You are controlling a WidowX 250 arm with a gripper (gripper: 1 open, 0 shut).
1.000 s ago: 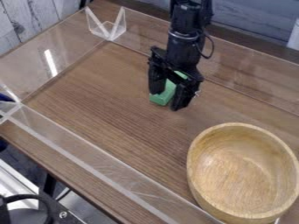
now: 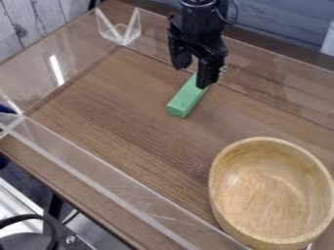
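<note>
A green rectangular block [image 2: 188, 98] lies diagonally on the wooden table near the upper middle. The black gripper [image 2: 196, 54] hangs above and behind it, near the top of the view, apparently clear of the block. Its fingers are dark and small, and I cannot tell whether they are open or shut.
A large round tan bowl [image 2: 265, 190] sits at the lower right. A clear plastic container [image 2: 117, 26] stands at the upper left. The left and middle of the table are clear. Cables and dark hardware occupy the bottom left corner.
The gripper has risen and moved back from over the green block, which now shows in full.
</note>
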